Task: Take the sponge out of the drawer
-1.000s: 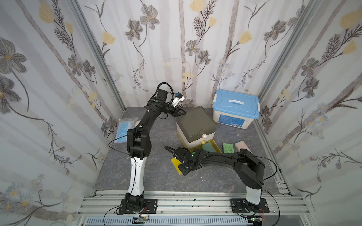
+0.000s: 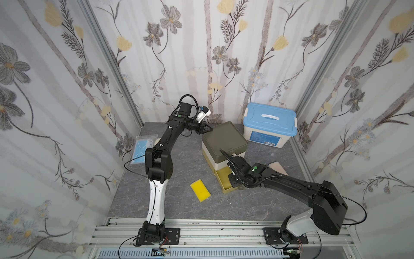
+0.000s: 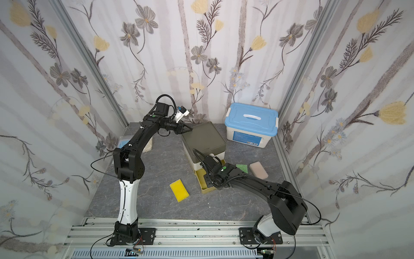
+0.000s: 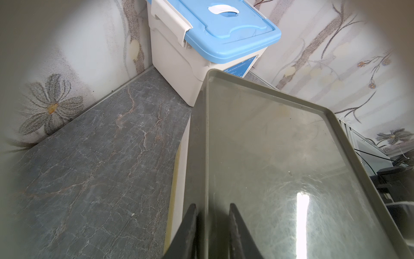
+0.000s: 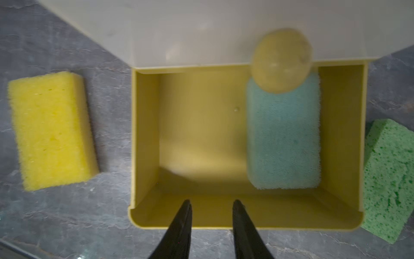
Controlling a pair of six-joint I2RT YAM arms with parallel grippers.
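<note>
A blue-green sponge [image 5: 284,142] lies in the right half of the pulled-out yellow drawer [image 5: 198,133]; the round knob [image 5: 282,60] of the white drawer above covers its far end in the right wrist view. My right gripper is over the drawer's front wall, fingers apart with nothing between them, short of the sponge and to its left. At the grey-topped drawer box [image 2: 224,140], my left gripper is shut on the raised rim of the top. In the top left view the right arm hides the drawer's sponge.
A yellow sponge [image 2: 200,190] rests on the table left of the drawer. On the right are a green sponge [image 5: 390,177] and a pink one [image 3: 258,170]. The blue-lidded bin [image 2: 270,123] stands behind. The table's front left is clear.
My right gripper has moved right, from over the yellow sponge to over the drawer, uncovering that sponge. The left arm has stayed still at the box.
</note>
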